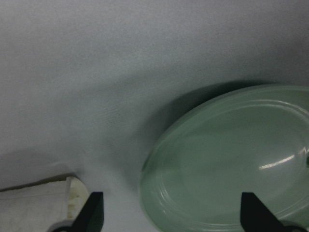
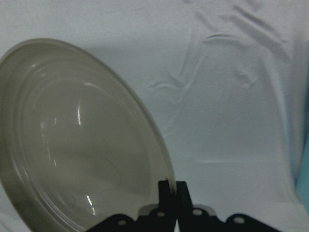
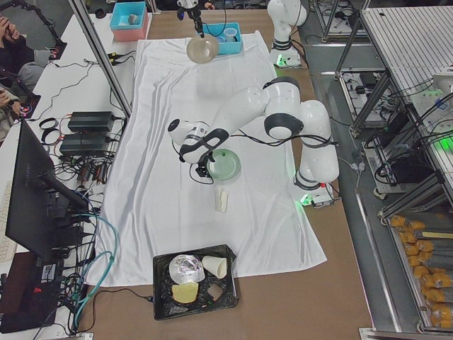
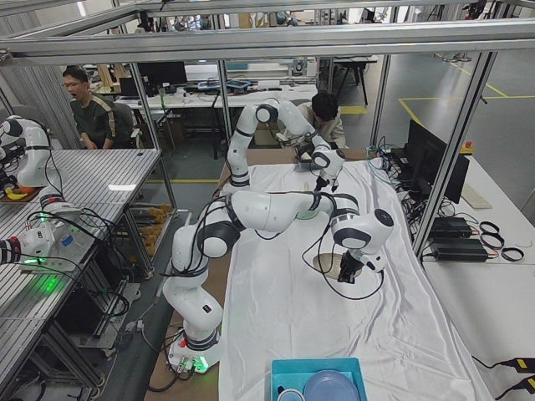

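A green plate [image 3: 225, 164] lies on the white cloth; my left gripper hangs over it, open, with the plate's rim between and below its spread fingers in the left wrist view. A white strip-like object [image 3: 221, 201] lies beside the plate. A beige bowl or plate [image 2: 82, 130] is held at its rim by my right gripper, shut on it at the far end of the cloth.
A black tray [image 3: 195, 301] with a foil dish, cup and sponge is at the near edge. A blue bin [image 4: 316, 368] with dishes stands beside the right arm. The cloth's middle is mostly clear.
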